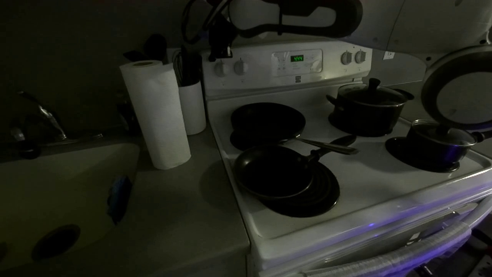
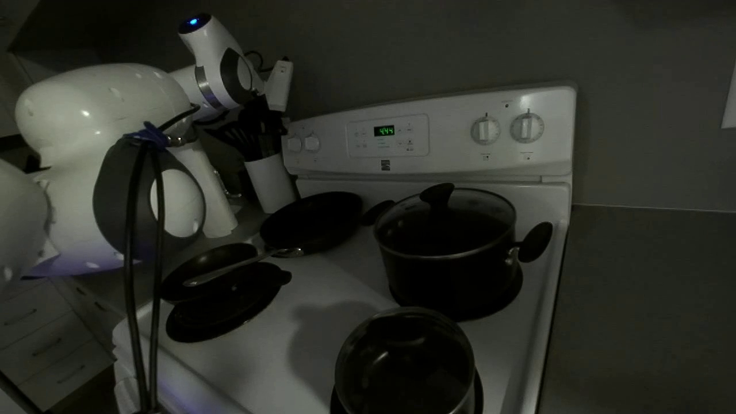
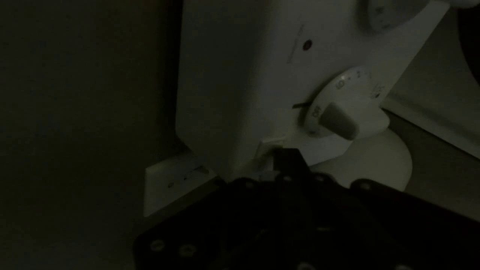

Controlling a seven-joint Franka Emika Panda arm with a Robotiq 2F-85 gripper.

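Observation:
In exterior view 1, my gripper [image 1: 221,51] hangs in front of the upper left corner of the stove's white back panel [image 1: 258,83]. The dark shape of my gripper fills the bottom of the wrist view; it is shut, with nothing visible between its fingers. A stove knob [image 3: 339,119], marked OFF beside the panel's index line, lies right of and above the fingertips in that view. Whether the fingertips touch the panel's corner I cannot tell. In exterior view 2 the gripper is mostly hidden behind the wrist and dark utensils.
Two dark frying pans [image 1: 267,120] [image 1: 272,171] sit on the left burners, the rear one's metal handle reaching [image 1: 327,146] across the front one's handle. Lidded pots [image 1: 369,108] [image 1: 438,143] occupy the right burners. A paper towel roll [image 1: 157,115] and utensil crock [image 1: 192,108] stand left. Light is dim.

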